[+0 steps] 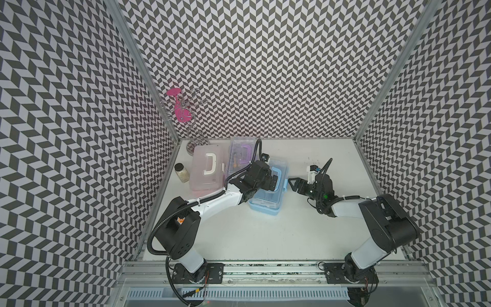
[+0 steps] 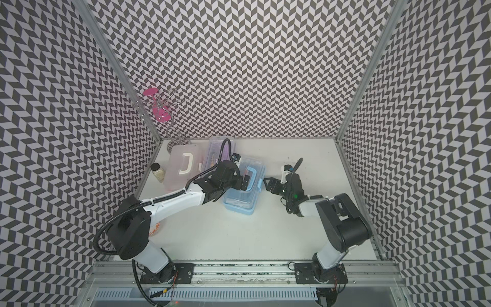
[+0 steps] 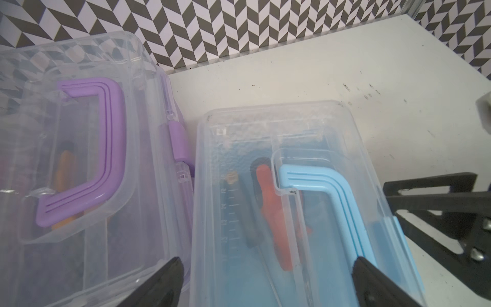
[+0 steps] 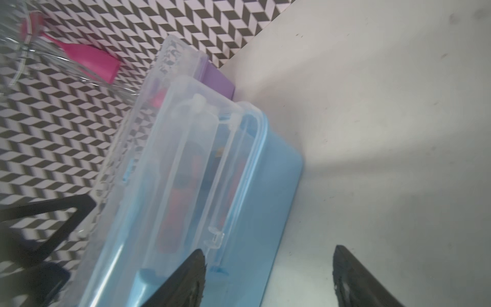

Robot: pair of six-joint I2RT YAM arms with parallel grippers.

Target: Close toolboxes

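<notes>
The blue toolbox (image 1: 264, 209) stands mid-table with its clear lid down over it. A red-handled tool (image 3: 276, 220) shows through the lid, beside the blue handle (image 3: 337, 194). I cannot tell whether its right-side latch (image 1: 286, 184) is fastened. Above the lid, my left gripper is open, its fingers well apart, nothing held. My right gripper stands open at the latch side, nothing seen between its fingers; in the left wrist view its dark fingers (image 3: 434, 199) come close to the box edge. To the left are the purple-handled toolbox (image 1: 242, 148) and the pink toolbox (image 1: 202, 176), both lids down.
A small jar with a black lid (image 1: 181, 172) stands at the left edge. Behind it is a wire rack with pink items (image 1: 181, 112). An orange object (image 2: 154, 228) is partly hidden by my left arm. Table to the right and front is free.
</notes>
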